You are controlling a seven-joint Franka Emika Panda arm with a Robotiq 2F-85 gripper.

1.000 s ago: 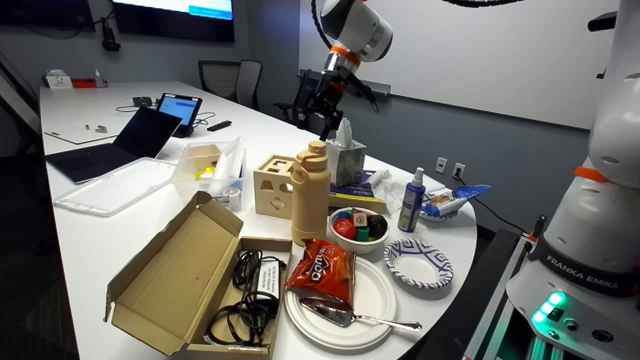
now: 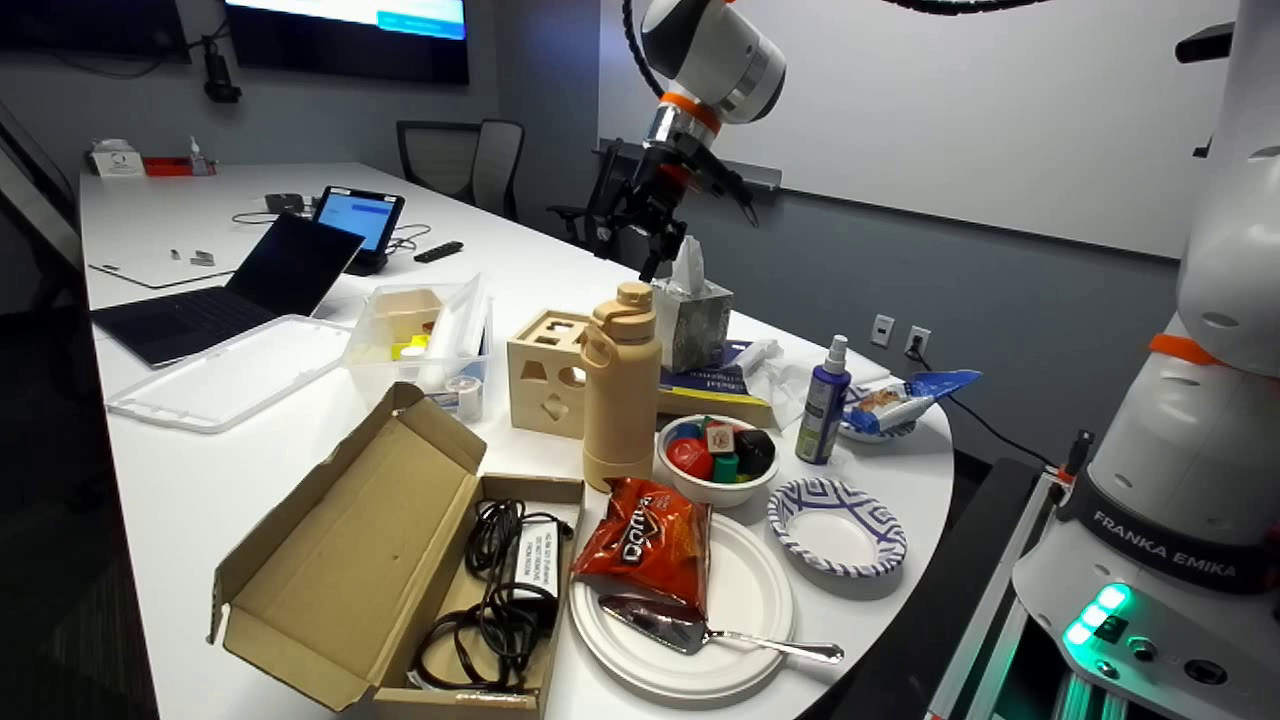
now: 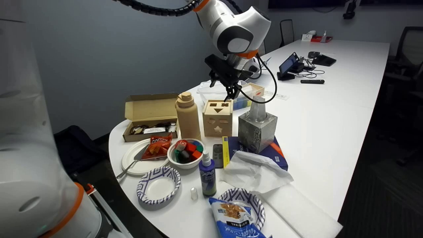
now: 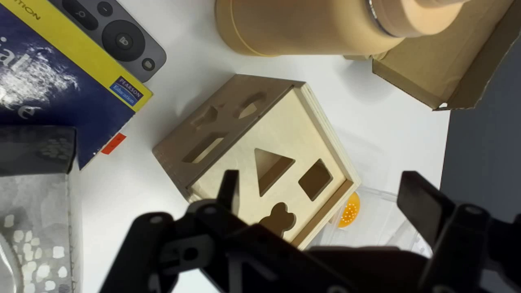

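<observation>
My gripper is open and empty, its two dark fingers spread wide. It hangs in the air above and behind the wooden shape-sorter box [image 3: 218, 119]. Cut-outs on the box's top [image 4: 305, 141], among them a triangle and a square, face my wrist camera. The tan bottle [image 2: 621, 396] stands upright beside the box. In exterior view 1 the gripper shows small and dark above the tissue box [image 2: 696, 318], and the bottle hides part of the sorter. A white bowl [image 3: 169, 156] of coloured blocks sits in front of the bottle.
An open cardboard box [image 2: 348, 564] with cables, a plate [image 2: 750, 576] with a chip bag, and a spray bottle [image 3: 208, 176] crowd the table's near end. Behind the sorter stands a clear plastic bin [image 2: 474, 324]. Table on exterior view 2's right holds a tablet, cables and a remote.
</observation>
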